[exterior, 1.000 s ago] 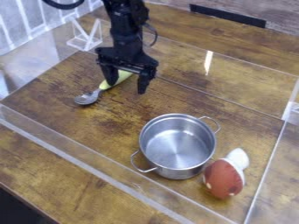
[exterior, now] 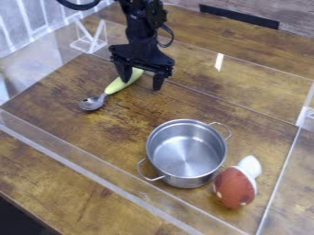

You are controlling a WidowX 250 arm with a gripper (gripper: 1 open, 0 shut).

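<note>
My black gripper (exterior: 139,75) is at the upper middle, open, its two fingers pointing down around and just right of a ladle or spoon with a pale green handle (exterior: 123,81). The metal bowl of that utensil (exterior: 94,103) rests on the wooden table to the lower left. The gripper partly hides the handle's upper end. Whether it touches the handle, I cannot tell.
A steel pot (exterior: 185,152) with two side handles stands at the lower right. Beside it lies a red and white object (exterior: 236,187). The wooden table (exterior: 73,165) is clear at the left and upper right, with transparent edging along its sides.
My gripper has moved slightly up and back in the view, toward the far side of the table. The utensil, pot and red object look unchanged.
</note>
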